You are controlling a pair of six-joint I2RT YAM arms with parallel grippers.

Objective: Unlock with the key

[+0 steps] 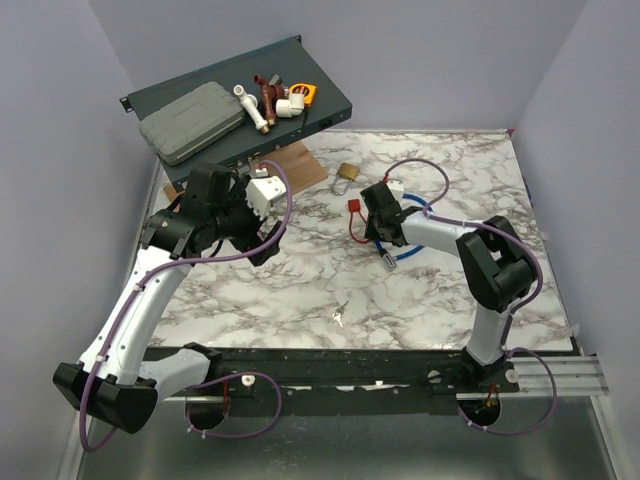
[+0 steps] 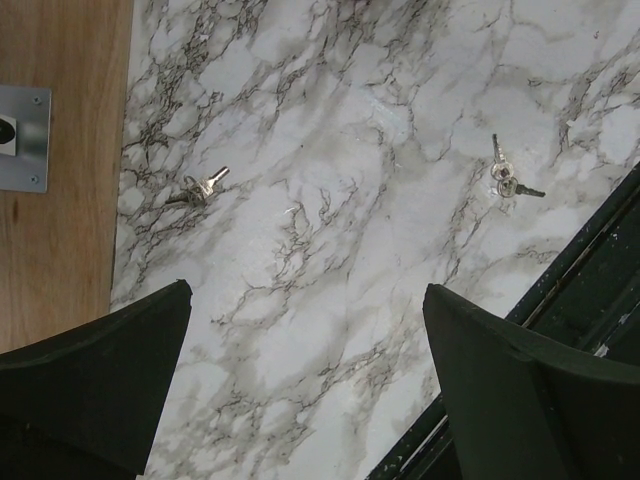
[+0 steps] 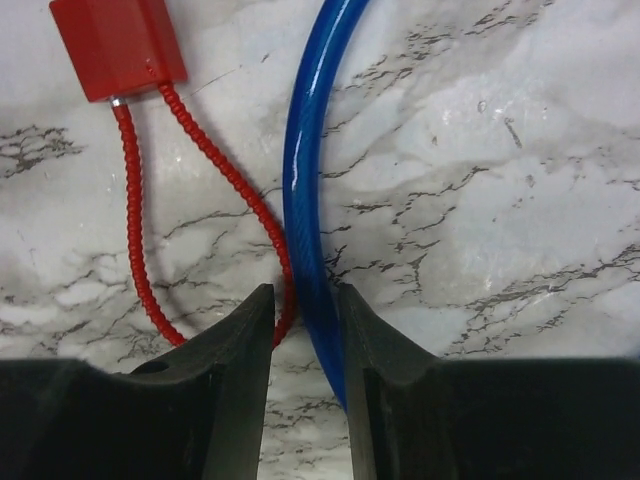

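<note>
My left gripper stands open above the table, nothing between its fingers. In the left wrist view, one set of keys (image 2: 204, 188) lies beyond its fingers and other keys (image 2: 503, 172) lie to the right. My right gripper has its fingers close around a blue cable (image 3: 300, 170) and a strand of red cable; whether they still press on these cannot be told. The red cable runs from a red padlock (image 3: 118, 48). In the top view, the blue cable's lock end (image 1: 388, 261) lies just in front of this gripper. A brass padlock (image 1: 348, 171) lies farther back.
A dark shelf (image 1: 330, 100) with a grey case (image 1: 192, 122) and pipe fittings overhangs the back left. Beneath it is a wooden board (image 1: 298, 165), bearing a metal plate (image 2: 40, 135) in the left wrist view. The table's front middle is largely clear.
</note>
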